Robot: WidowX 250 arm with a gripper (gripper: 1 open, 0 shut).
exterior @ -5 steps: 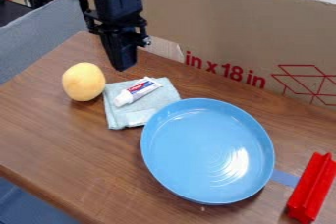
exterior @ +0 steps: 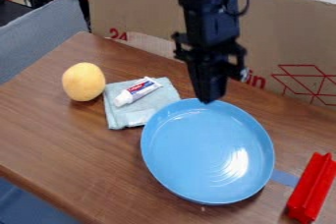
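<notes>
The black robot arm comes down from the top centre, its gripper (exterior: 210, 90) just above the back rim of a blue plate (exterior: 206, 165); it looks shut, with nothing visible between its fingers. A toothpaste tube (exterior: 136, 91) lies on a folded pale blue cloth (exterior: 126, 114) left of the plate. A yellow round object (exterior: 84, 83) sits at the left, and a red object (exterior: 309, 189) lies at the right edge.
A cardboard box (exterior: 285, 46) stands along the back of the wooden table (exterior: 73, 148). A grey surface (exterior: 33, 56) borders the table at the left. The front left of the table is clear.
The arm has moved right and lower, from above the cloth and tube to over the back of the plate. The objects on the table have not visibly moved.
</notes>
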